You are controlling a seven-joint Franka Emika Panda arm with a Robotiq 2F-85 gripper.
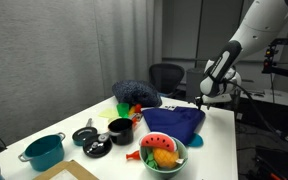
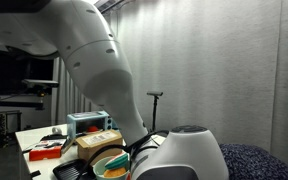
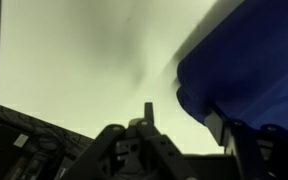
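Observation:
A dark blue cloth [image 1: 174, 120] lies spread on the right part of the white table in exterior view 1. Its rounded edge and part of its surface fill the right side of the wrist view as blue fabric [image 3: 244, 70]. My gripper has its fingers apart, with the right finger overlapping the cloth's edge and the left one over bare white table. No object shows held between them. From exterior view 1, the gripper [image 1: 199, 103] is at the cloth's far right end; whether it touches is too small to tell.
A light green bowl [image 1: 164, 160] with toy food stands at the front. Left of the cloth are a black pot [image 1: 121, 131], a teal pot [image 1: 44, 152] and a brown board [image 1: 64, 172]. Bare table [image 1: 221, 125] lies right of the cloth.

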